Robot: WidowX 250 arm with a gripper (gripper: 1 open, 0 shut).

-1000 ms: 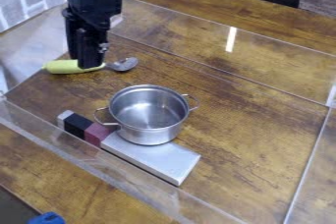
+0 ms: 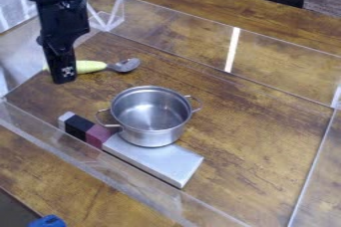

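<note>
The black gripper (image 2: 62, 72) hangs at the upper left, shut, its tip just left of a yellow-green object (image 2: 88, 67) that it partly hides. A small silver spoon head (image 2: 126, 65) lies at the right end of that object. A steel pot (image 2: 151, 112) with two handles sits just left of centre on the wooden surface. Under and in front of it lies a silver slab (image 2: 166, 161) with a dark, maroon end (image 2: 88, 129).
Clear plastic walls (image 2: 280, 84) surround the wooden work surface (image 2: 253, 141). The right half of the surface is clear. A blue object (image 2: 46, 220) shows at the bottom left corner, outside the walls.
The gripper has moved left and down, from above the yellow-green object to beside its left part. The pot and slab are unmoved.
</note>
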